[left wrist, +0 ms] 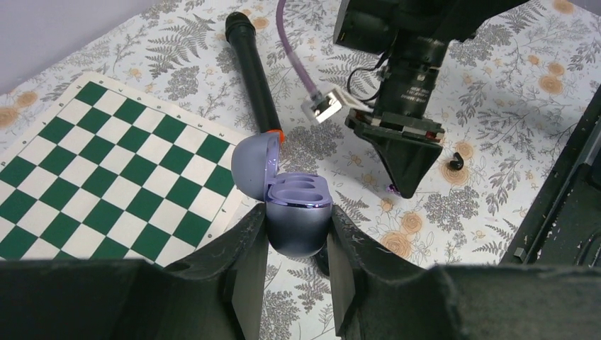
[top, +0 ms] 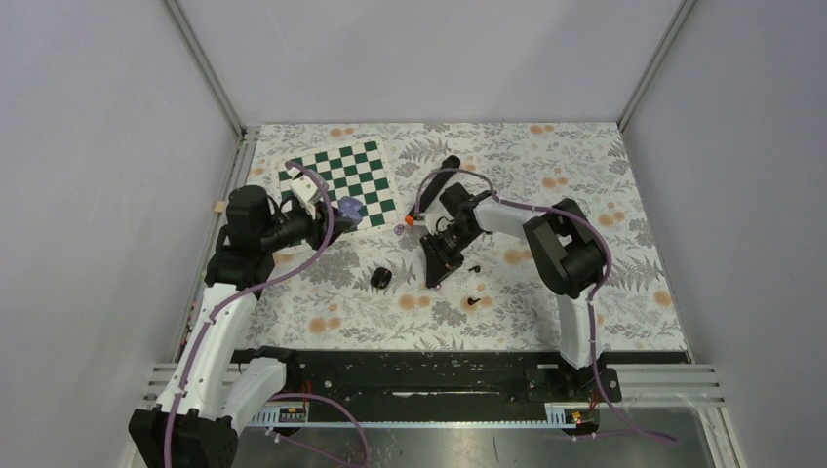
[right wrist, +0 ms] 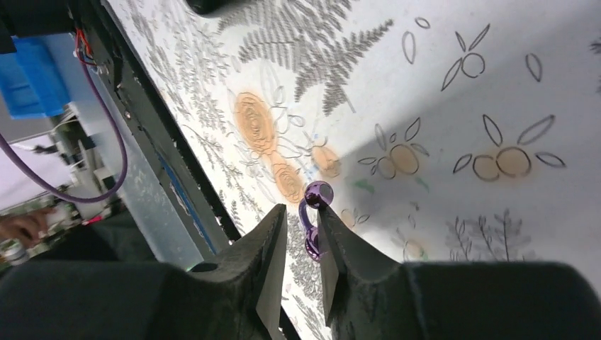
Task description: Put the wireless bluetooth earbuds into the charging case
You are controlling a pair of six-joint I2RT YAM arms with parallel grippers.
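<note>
My left gripper is shut on the open lilac charging case (left wrist: 298, 219), held over the mat near the checkerboard in the top view. My right gripper points down at the mat with its fingers part open, a shiny purple earbud (right wrist: 319, 193) clinging to one of them. A small purple piece (top: 399, 229) also lies left of the right gripper, near the orange end of a black cylinder.
The checkerboard (top: 341, 166) lies at back left, a black cylinder (top: 434, 182) beside it. A black object (top: 381, 278) and small black pieces (top: 473, 301) lie on the mat. The mat's right side is largely clear.
</note>
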